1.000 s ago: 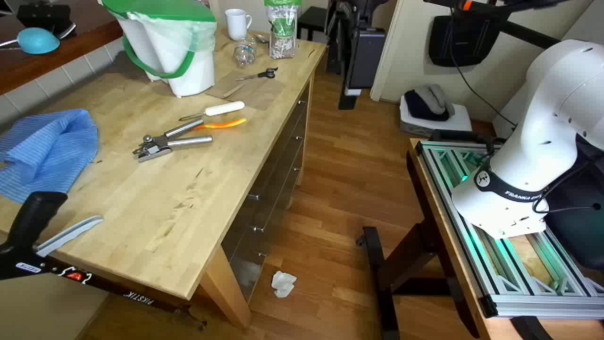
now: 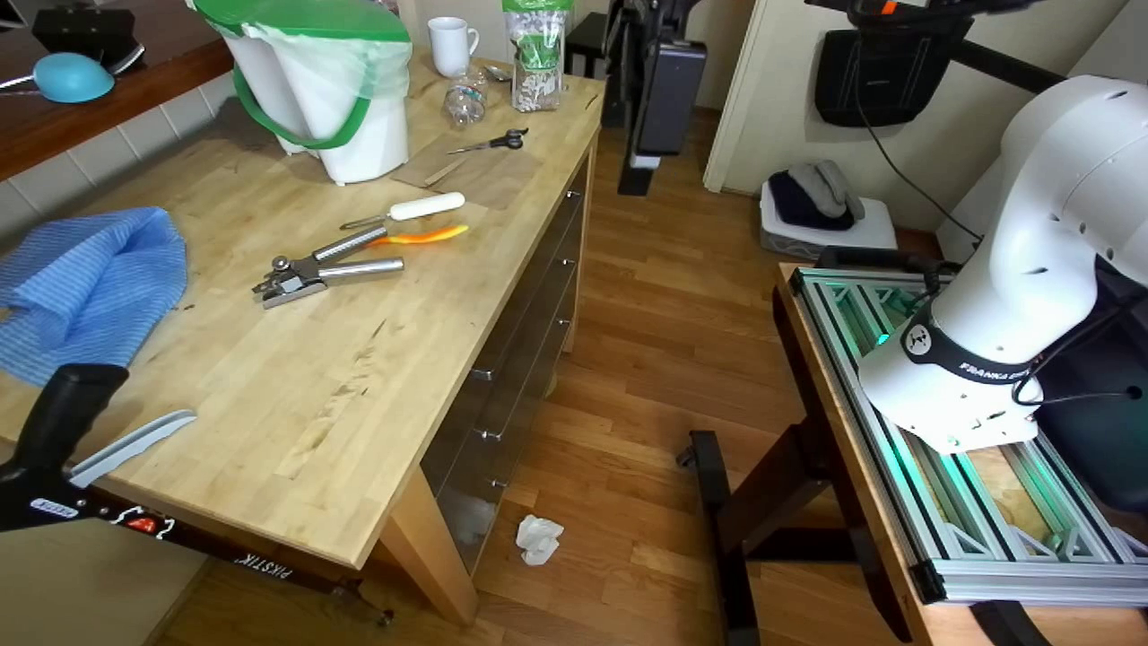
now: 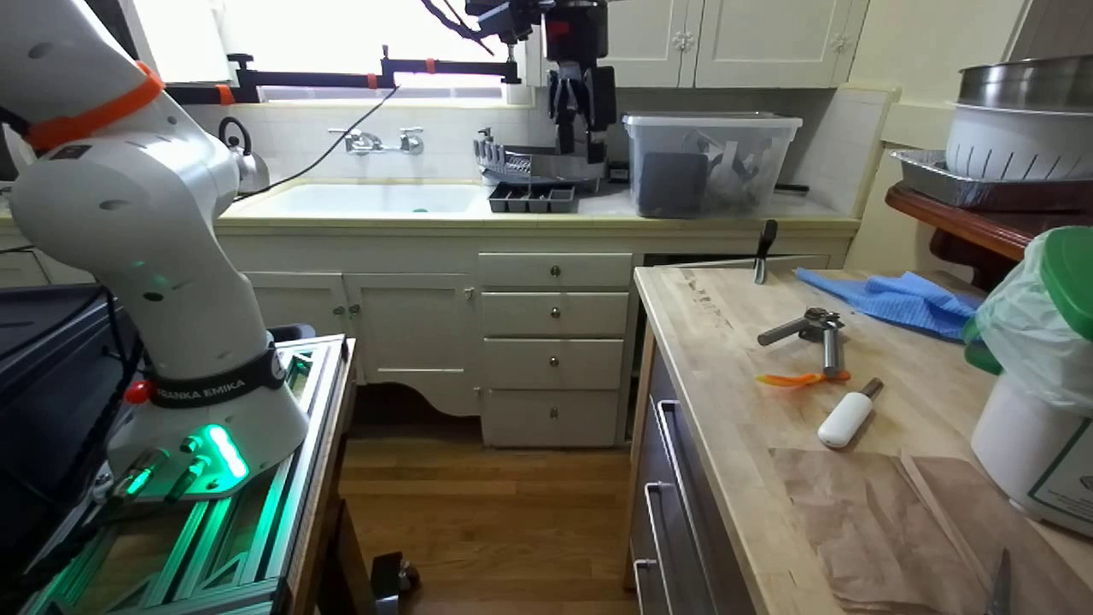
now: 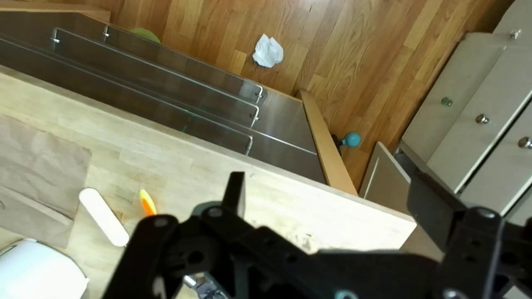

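In the wrist view my gripper is open, its two dark fingers wide apart with nothing between them, above the counter's edge. Exterior view 2 has the gripper (image 3: 581,149) high in the air, left of the wooden counter. On that counter lie a metal can opener (image 2: 312,269), an orange-and-yellow tool (image 2: 425,233) and a white-handled peeler (image 2: 428,205). A crumpled blue striped cloth (image 2: 91,285) is spread near the wall side. Farther back are small scissors (image 2: 495,141) by a brown paper sheet (image 3: 861,523).
A white bin with a green lid (image 2: 312,75), a white mug (image 2: 452,45) and a clear bag (image 2: 535,65) stand at the counter's back. A black reacher-grabber handle (image 2: 65,431) rises at its near edge. White crumpled paper (image 2: 538,538) lies on the floor. The counter's near part is bare.
The dark arm part at the top of exterior view 1 has shifted left, toward the counter, and slightly up. The objects on the counter have not moved.
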